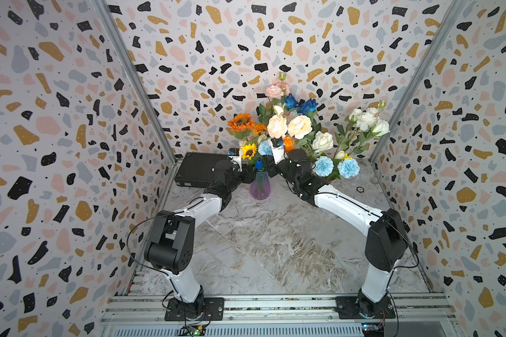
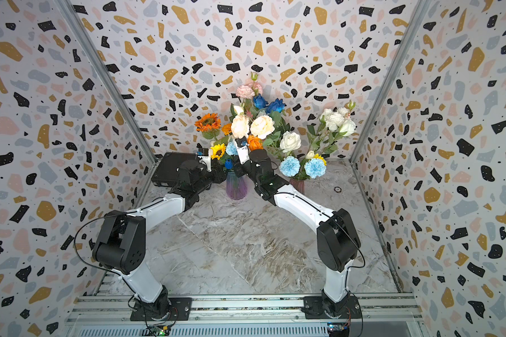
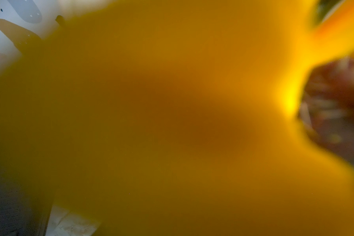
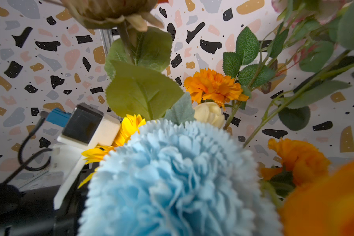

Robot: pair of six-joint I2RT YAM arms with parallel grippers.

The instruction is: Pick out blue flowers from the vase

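Observation:
The purple ribbed vase (image 1: 260, 186) stands upright mid-table, holding a mixed bouquet. A light blue flower (image 1: 264, 147) hangs over its mouth and fills the front of the right wrist view, where its ruffled head (image 4: 177, 181) hides my fingers. My right gripper (image 1: 271, 166) is just right of the vase mouth, shut around the region of that flower's stem. Low between the two grippers shows a dark blue flower (image 1: 258, 164). Left of the vase mouth is my left gripper (image 1: 249, 173); a blurred yellow petal (image 3: 165, 118) covers its wrist view, so its fingers cannot be made out.
A second vase (image 2: 298, 185), partly hidden behind my right arm, holds white roses and light blue flowers (image 1: 348, 168). Dark blue roses (image 1: 307, 106) rise at the back. A black case (image 1: 196, 168) lies left. The front tabletop (image 1: 264, 247) is clear.

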